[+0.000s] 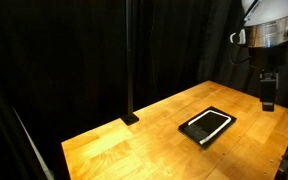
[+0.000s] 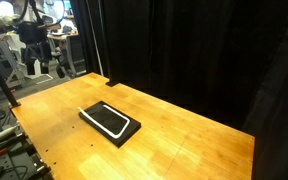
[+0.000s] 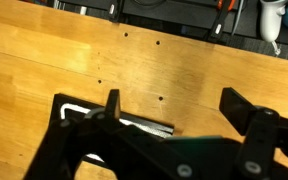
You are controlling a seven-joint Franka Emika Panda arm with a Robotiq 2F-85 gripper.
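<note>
A flat black tray or board [image 2: 132,127] lies on the wooden table. A thin white strip [image 2: 101,126], bent near one end, rests on it. From the other side, the same black tray [image 1: 191,130] and white strip [image 1: 214,131] show left of centre. My gripper is open, its two black fingers wide apart with bare table visible between them. It hangs above the table, apart from the tray. In the wrist view the tray [image 3: 57,103] is at lower left, partly hidden behind the gripper.
The wooden table [image 2: 184,135] is mostly clear around the tray. A black post [image 1: 130,60] with a small foot rises at the table's back edge. Dark curtains [image 2: 204,50] hang behind. Cables and a white object [image 3: 272,20] lie beyond the table edge near the arm's base.
</note>
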